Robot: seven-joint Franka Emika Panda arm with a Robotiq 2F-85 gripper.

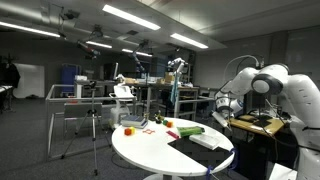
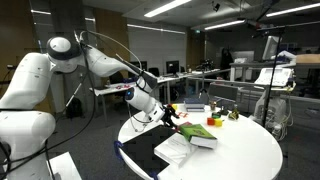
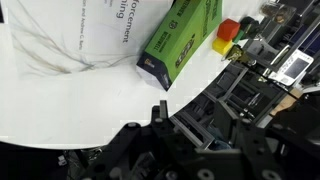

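A thick green book (image 3: 180, 42) with printed text lies on the round white table (image 1: 150, 150), beside a white book with black print. In exterior view 2 the green book (image 2: 198, 131) is just behind the white book. My gripper is at the lower edge of the wrist view, its dark fingers (image 3: 160, 115) close to the near end of the green book in the picture. Both objects appear clear of it. Whatever may be between the fingers is too dark to make out.
A black mat (image 2: 148, 148) lies under and beside the white book. Red and yellow items (image 2: 214, 121) are at the table's far side. Free white surface spreads over the left part of the table in exterior view 1.
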